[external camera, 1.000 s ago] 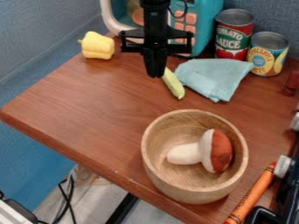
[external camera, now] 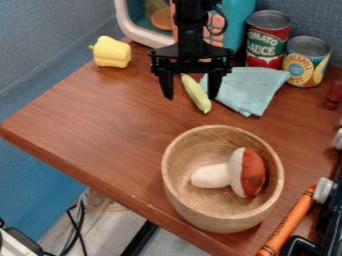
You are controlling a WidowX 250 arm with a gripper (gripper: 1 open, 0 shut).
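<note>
My black gripper (external camera: 190, 84) is low over the table near its back middle, fingers apart, just above a pale yellow banana or corn-like toy (external camera: 198, 98) that lies on the wood. A wooden bowl (external camera: 194, 214) at the front right holds a toy mushroom (external camera: 246, 173) with a red cap. A yellow pepper (external camera: 110, 52) lies at the back left edge. A light blue cloth (external camera: 250, 90) lies right of the yellow toy.
A tomato sauce can (external camera: 266, 40), a second can (external camera: 306, 62) and a small red jar (external camera: 333, 95) stand at back right. An orange marker-like object (external camera: 286, 225) lies at the right edge. The table's left half (external camera: 100, 125) is otherwise clear.
My gripper has come lower and shifted slightly, its fingers now wider apart over the yellow toy. The other objects have stayed in place.
</note>
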